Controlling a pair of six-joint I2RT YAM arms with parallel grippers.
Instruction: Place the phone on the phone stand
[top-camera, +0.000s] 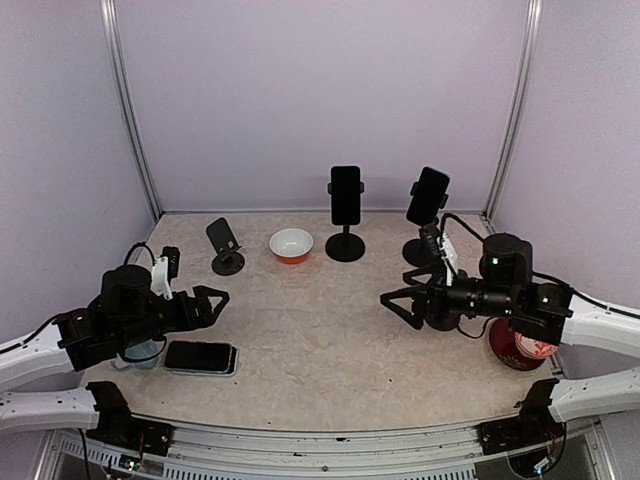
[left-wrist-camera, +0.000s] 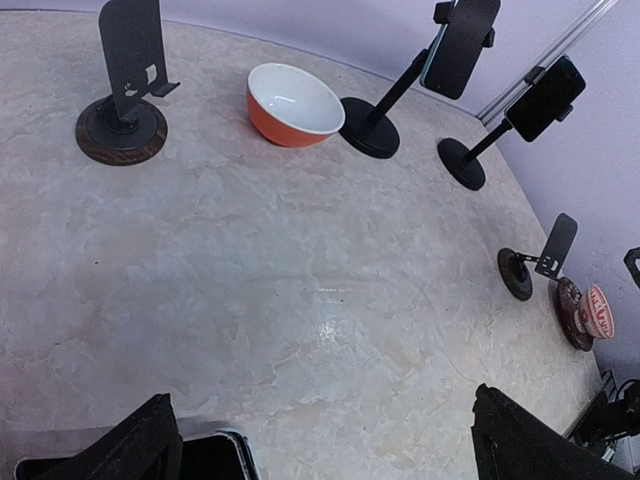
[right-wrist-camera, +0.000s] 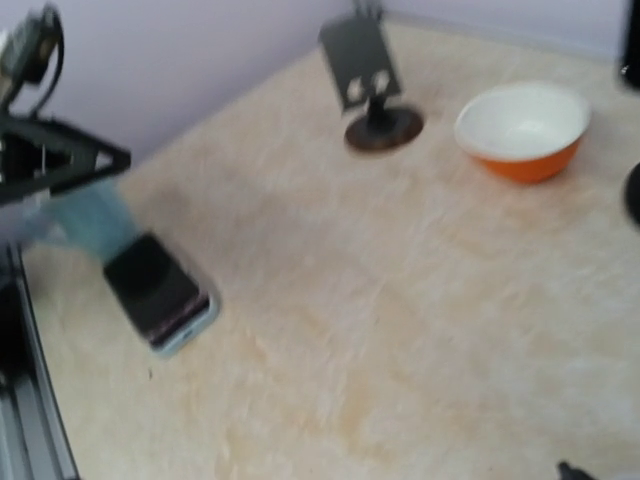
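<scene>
A black phone (top-camera: 200, 357) with a pale edge lies flat at the front left of the table, also visible in the right wrist view (right-wrist-camera: 155, 285). A small empty stand (top-camera: 222, 240) stands at the back left, also seen in the left wrist view (left-wrist-camera: 125, 70). Another low stand (left-wrist-camera: 550, 250) at the right is partly behind my right arm in the top view. My left gripper (top-camera: 215, 306) is open above and behind the phone. My right gripper (top-camera: 398, 304) is open over the right middle of the table, holding nothing.
Two tall holders (top-camera: 345, 200) (top-camera: 427, 200) with dark devices stand at the back. A white-orange bowl (top-camera: 291, 245) sits between them and the left stand. A blue mug (right-wrist-camera: 90, 220) is by the phone. A red dish (top-camera: 510, 352) lies far right. The table's middle is clear.
</scene>
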